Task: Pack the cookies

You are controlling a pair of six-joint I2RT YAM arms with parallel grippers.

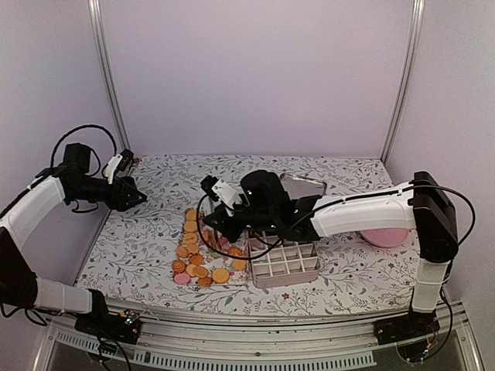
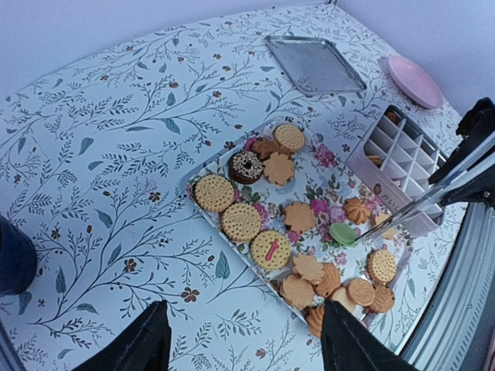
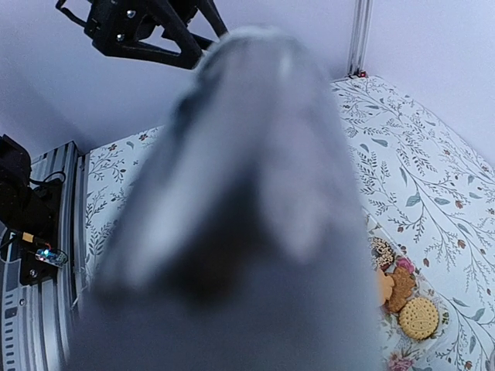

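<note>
Assorted cookies, such as a round biscuit [image 2: 240, 222], a chocolate ring [image 2: 245, 167] and a green cookie [image 2: 343, 233], lie on a floral tray [image 2: 323, 175]. A pale compartment box [image 1: 285, 274] is to the tray's right. My right gripper [image 1: 220, 216] is over the tray, shut on a long metal utensil, whose tip is by the green cookie; it fills the right wrist view as a blur. My left gripper hangs at the left, away from the tray, its fingers apart with nothing between them.
A metal tray [image 2: 316, 65] lies behind the box, and a pink plate [image 2: 414, 80] at the right. The table left of the cookies is clear. A dark blue object [image 2: 11, 255] stands at the left edge of the left wrist view.
</note>
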